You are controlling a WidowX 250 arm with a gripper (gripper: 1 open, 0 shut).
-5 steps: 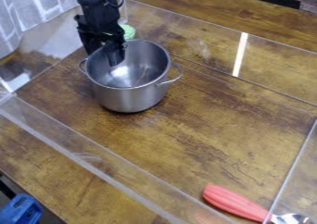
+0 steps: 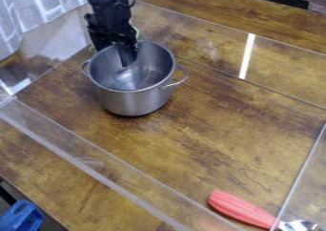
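Note:
A large stainless steel pot [image 2: 133, 92] with two side handles stands on the wooden table. The dark gripper [image 2: 121, 52] reaches down from the top to the back rim and into the mouth of the pot. Whether its fingers are open or shut is too small and dark to tell. A small green object [image 2: 141, 36] shows partly behind the gripper.
A red-handled utensil [image 2: 239, 209] lies at the bottom right, and a blue object [image 2: 19, 216] is at the bottom left. Clear panels border the work area. The wooden table [image 2: 230, 120] is bare to the right of the pot.
The gripper has shifted slightly to the right over the back of the pot. The pot looks nearly unmoved.

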